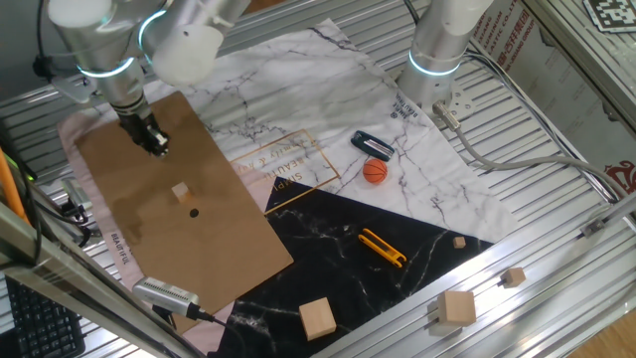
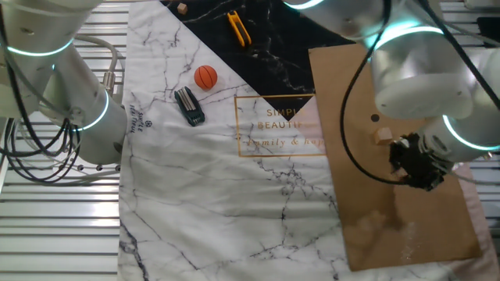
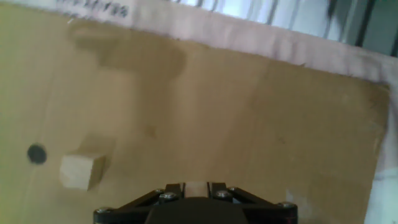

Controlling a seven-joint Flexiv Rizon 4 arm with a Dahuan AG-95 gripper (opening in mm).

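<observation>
My gripper [image 1: 159,149] hangs over the cardboard sheet [image 1: 234,249], near its far end in exterior view 1. In the wrist view, a small pale wood-coloured piece [image 3: 196,189] fills the narrow space between its fingers, and the gripper appears shut on it; most of that piece is hidden. Apart from the gripper, a small wooden cube [image 1: 181,192] rests on the cardboard beside a dark round spot [image 1: 195,213]. That cube [image 3: 81,171] is at the lower left of the wrist view. In exterior view 2 the dark gripper [image 2: 414,162] hides its own fingertips.
An orange ball [image 1: 375,171] touches or nearly touches a dark stapler-like object [image 1: 373,146] on the marble cloth. A yellow cutter [image 1: 383,248] lies on the black area. Wooden blocks [image 1: 317,318] stand nearer the front edge. My own arm's base [image 1: 429,85] stands at the back.
</observation>
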